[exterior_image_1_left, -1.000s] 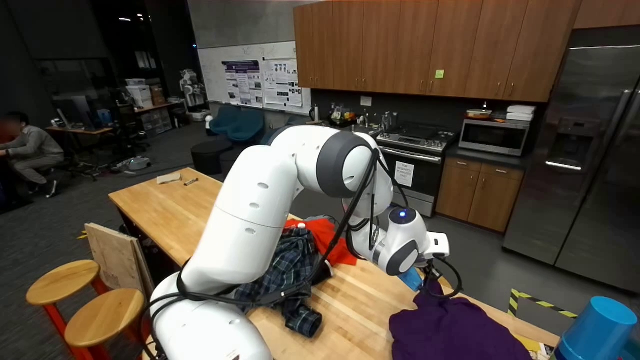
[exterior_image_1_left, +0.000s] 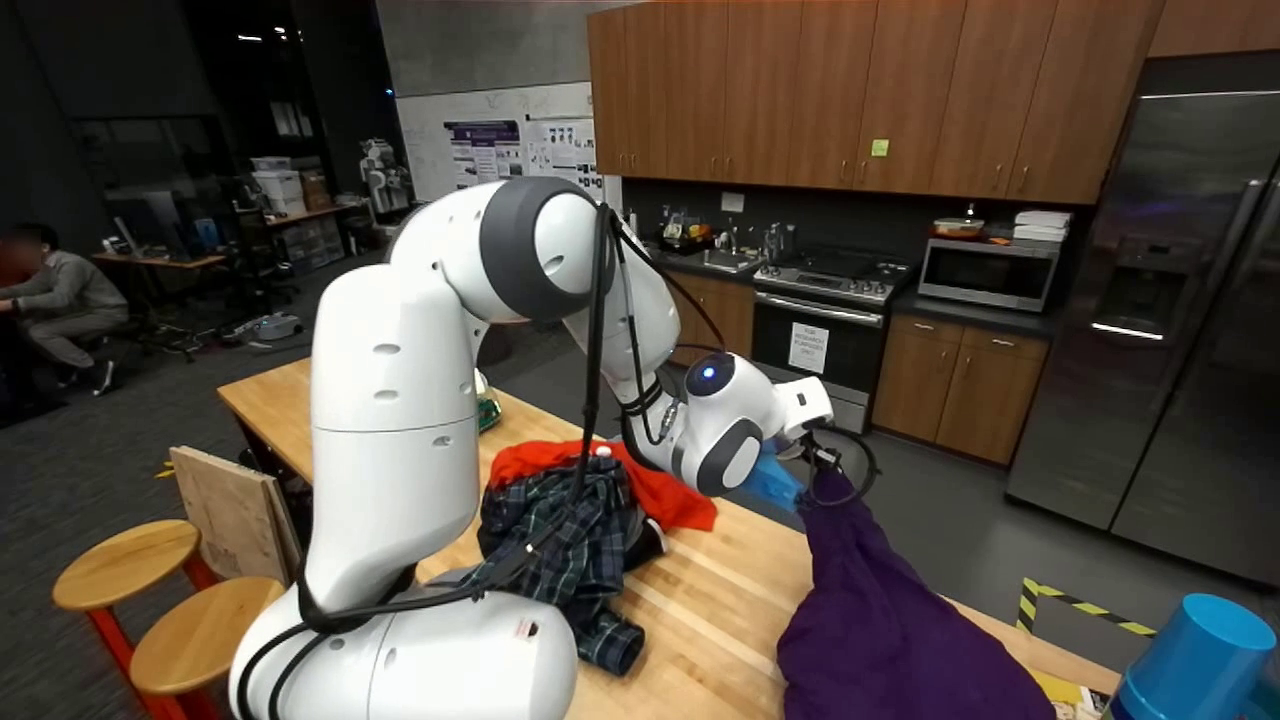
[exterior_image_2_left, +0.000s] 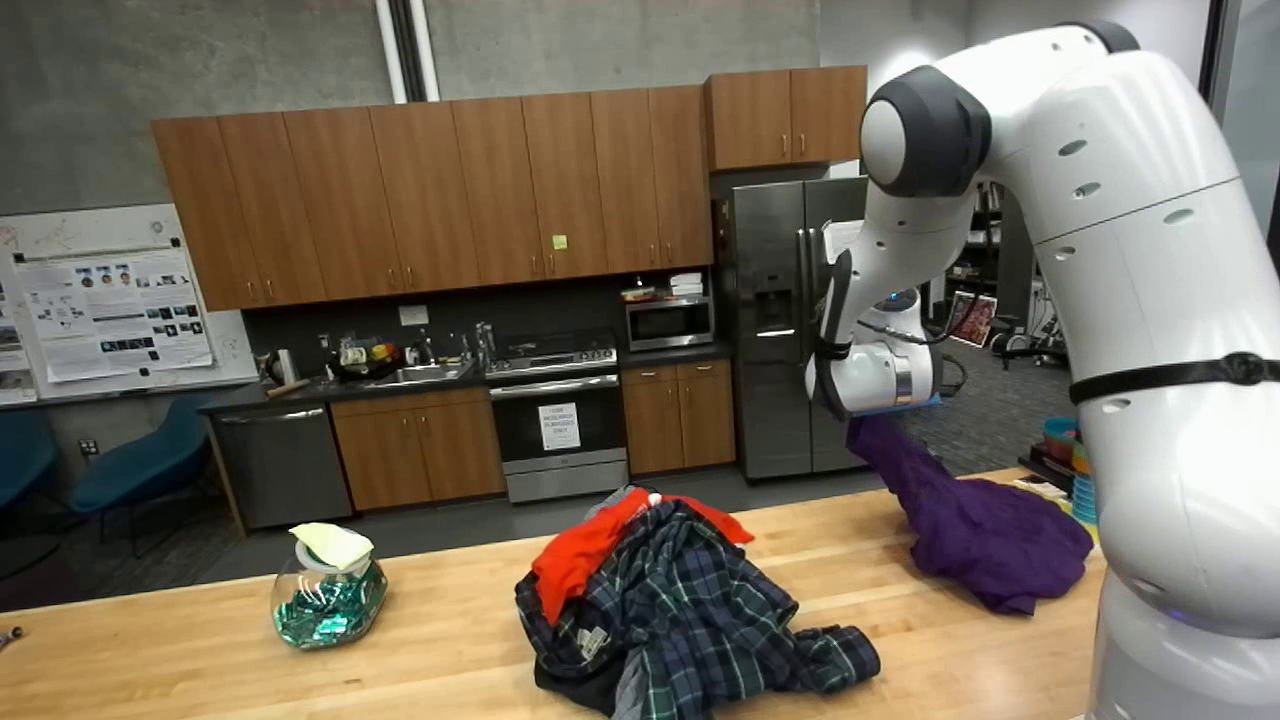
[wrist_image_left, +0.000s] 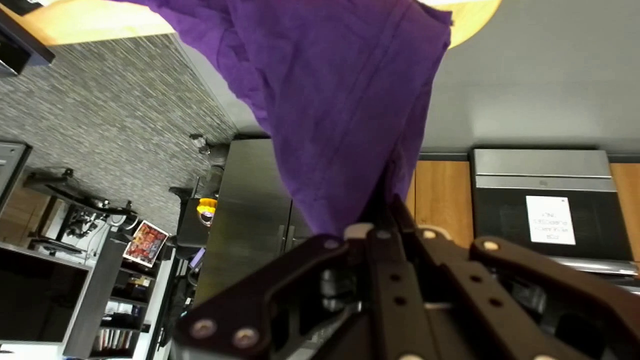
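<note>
A purple cloth (exterior_image_1_left: 888, 612) lies partly bunched on the wooden table, one end pulled up to my gripper. In the wrist view the raised purple cloth (wrist_image_left: 342, 108) narrows down to the fingertips, and my gripper is shut on it. The same cloth (exterior_image_2_left: 984, 528) slants up from the table's right part in the second exterior view, its upper end just under the hand. A pile of clothes with a dark plaid shirt (exterior_image_2_left: 708, 588) and a red garment (exterior_image_2_left: 582, 558) rests on the table's middle, apart from the purple cloth.
A glass jar with green contents (exterior_image_2_left: 330, 600) stands on the table's left in the second exterior view. Blue cups (exterior_image_1_left: 1200, 660) stand at the table's end beyond the purple cloth. Bare tabletop (exterior_image_1_left: 720, 600) separates the pile from the purple cloth.
My gripper has risen and moved left in the first exterior view, drawing the purple cloth's end up into a tall peak. The clothes pile looks unmoved.
</note>
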